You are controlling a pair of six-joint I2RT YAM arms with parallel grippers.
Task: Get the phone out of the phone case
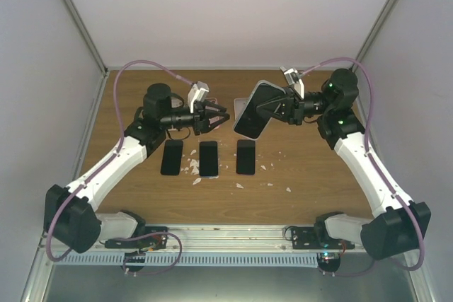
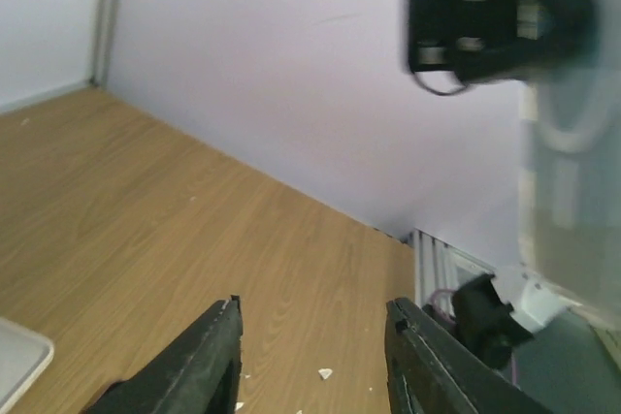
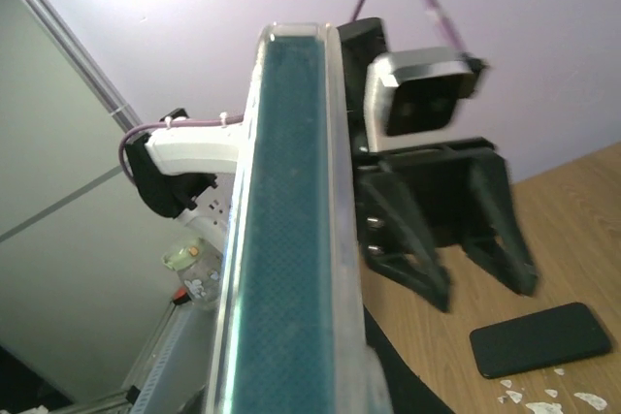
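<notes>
A phone in a clear case (image 1: 256,109) is held up in the air by my right gripper (image 1: 280,104), which is shut on it; in the right wrist view the cased phone (image 3: 286,220) stands edge-on, showing a teal surface inside a clear rim. My left gripper (image 1: 221,117) is just left of it in the top view, apart from it, with a wide empty gap between its fingers. At the right edge of the left wrist view a blurred pale object (image 2: 572,220) is close by.
Three dark phones (image 1: 171,158) lie on the wooden table (image 1: 318,182), with white scraps around them. A pale tray or case lies behind the held phone. The table's right part is clear.
</notes>
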